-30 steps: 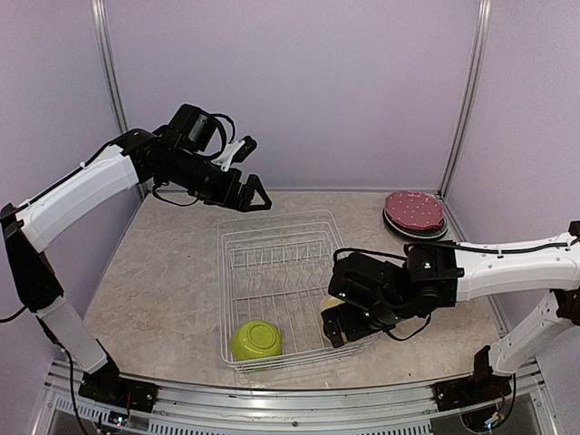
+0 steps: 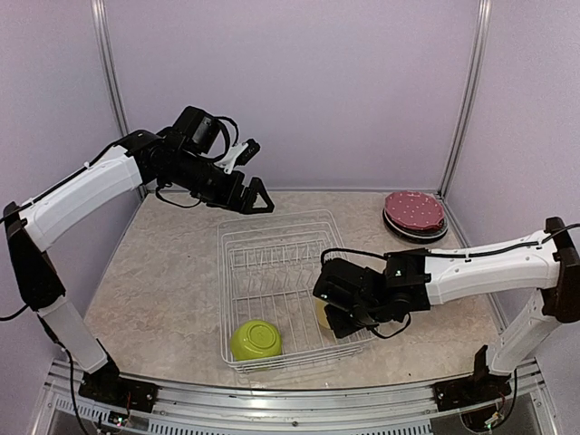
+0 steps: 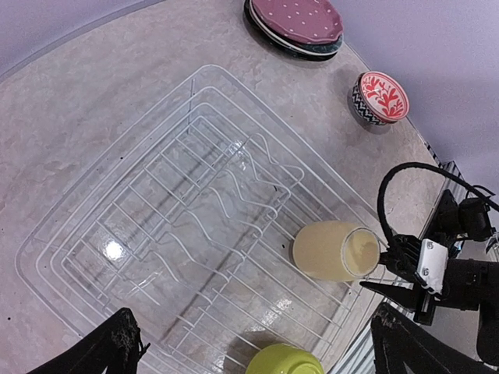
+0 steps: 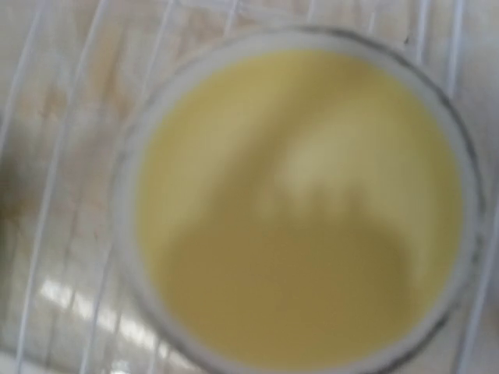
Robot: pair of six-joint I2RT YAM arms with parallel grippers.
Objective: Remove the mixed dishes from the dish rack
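Note:
The white wire rack (image 2: 272, 227) holds an overturned green bowl (image 2: 256, 340) at its front left and a cream-yellow cup lying at its right side, seen blurred from close up in the right wrist view (image 4: 296, 210). My left gripper (image 2: 256, 198) hangs above the rack's back left, open, with nothing between its fingers. My right gripper (image 2: 337, 322) is low at the rack's front right, right by the cup; its arm hides part of the cup in the top view, and its fingertips are not clear.
Stacked plates (image 2: 414, 210) sit at the back right. A red patterned bowl stack (image 3: 382, 97) stands right of the rack, hidden by the arm from above. The counter left of the rack (image 2: 163, 281) is clear.
My right arm shifted slightly left. The left arm is nearly unchanged.

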